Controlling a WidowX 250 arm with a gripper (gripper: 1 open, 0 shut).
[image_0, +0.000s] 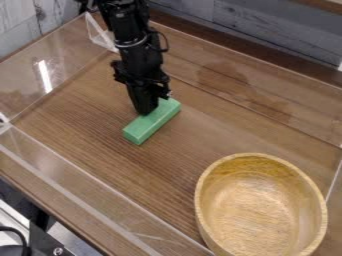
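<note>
A green rectangular block lies on the wooden table at a slant. My black gripper reaches down from the top over the block's far end, its fingertips at or very near it. The fingertips are dark and small, so whether anything is between them is hard to see.
A large pale yellow oval bowl sits at the front right. The wooden table is bare to the left and right of the block. Cables show at the bottom left corner.
</note>
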